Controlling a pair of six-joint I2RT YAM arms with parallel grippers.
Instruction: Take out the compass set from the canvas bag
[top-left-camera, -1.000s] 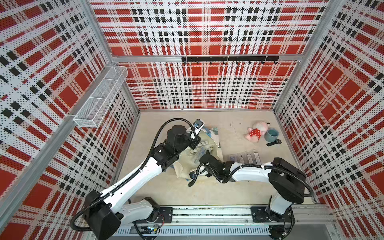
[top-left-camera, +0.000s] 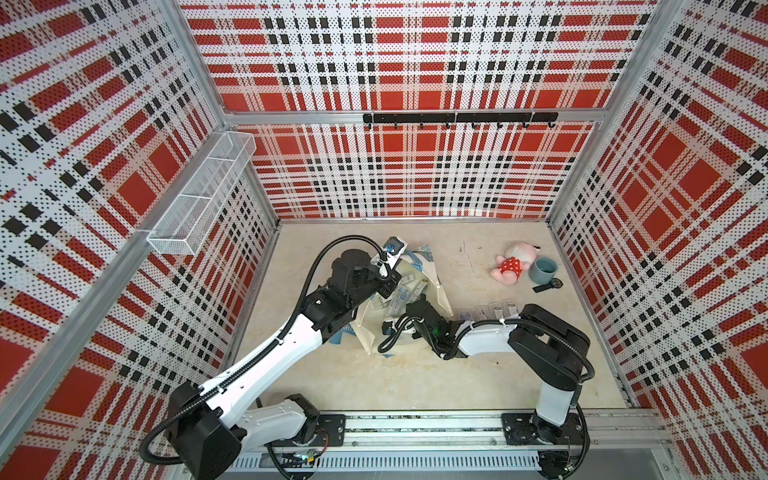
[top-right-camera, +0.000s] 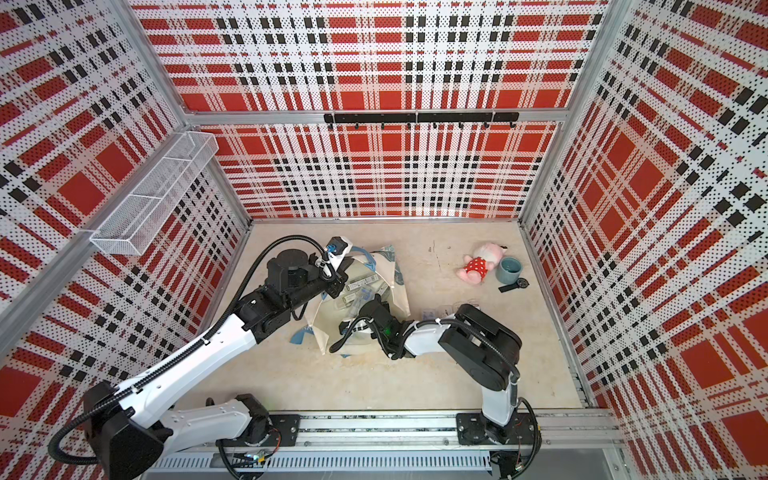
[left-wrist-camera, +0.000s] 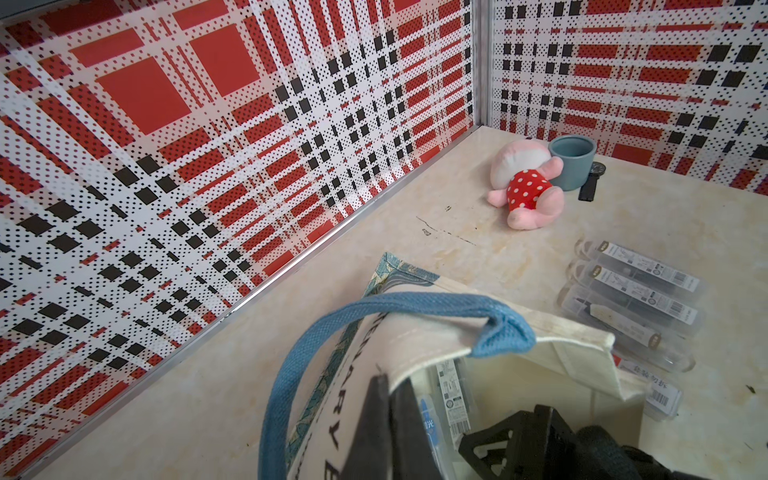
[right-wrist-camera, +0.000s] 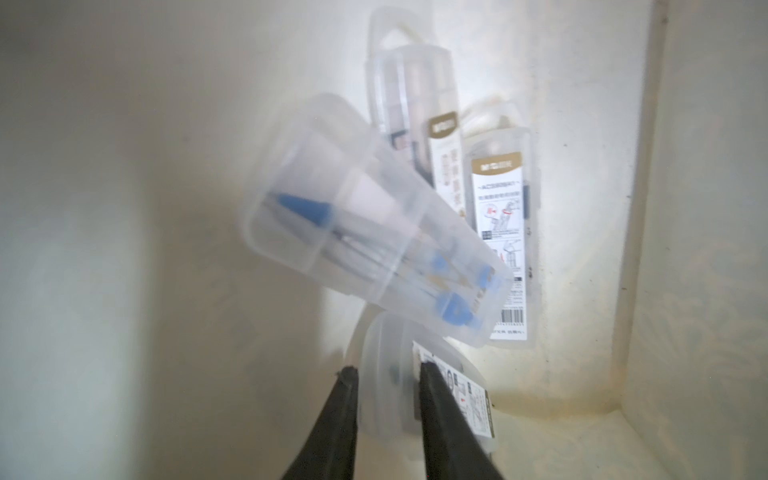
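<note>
The canvas bag (left-wrist-camera: 372, 376) lies open, cream inside with a blue strap. My left gripper is closed at the bag's raised rim; whether it pinches the fabric is unclear. My right gripper is down inside the bag, its fingers at a clear labelled case (right-wrist-camera: 384, 372); the narrow gap between them sits over that case. A translucent case with blue compass parts (right-wrist-camera: 336, 224), apparently the compass set, lies diagonally above it, over two slim labelled cases (right-wrist-camera: 500, 224).
Several clear cases (left-wrist-camera: 640, 296) lie right of the bag. A pink plush toy (left-wrist-camera: 528, 192), teal mug (left-wrist-camera: 570, 164) and black watch (left-wrist-camera: 589, 184) sit at back right. The back of the table is otherwise mostly clear.
My right arm has moved inward and slightly back into the bag since a second ago. The left arm holds almost still.
</note>
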